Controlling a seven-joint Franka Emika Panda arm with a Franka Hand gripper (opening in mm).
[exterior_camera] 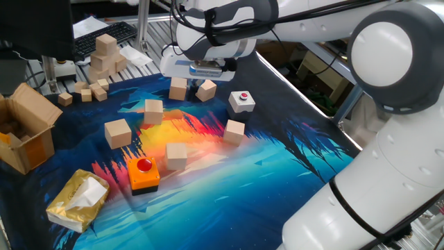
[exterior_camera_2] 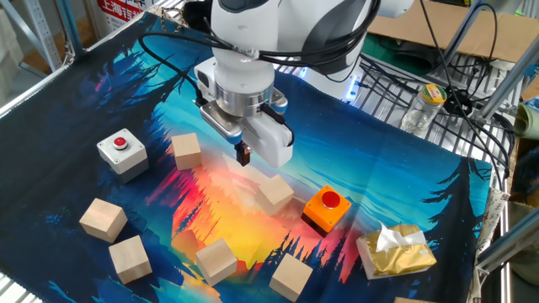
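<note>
My gripper hangs above the printed cloth, its dark fingertips pointing down, apart from every block. Whether its fingers are open or shut does not show; nothing held is visible. Below it, wooden blocks lie spread out: one block sits near the white box with a red button, another block beside the orange box with a red button. Other blocks lie farther from the arm. In the first exterior view the white hand covers the fingers.
A gold tissue pack lies on the cloth near the orange box. An open cardboard box stands at the left edge. Several stacked blocks and small cubes sit at the back left. Much of the blue cloth is clear.
</note>
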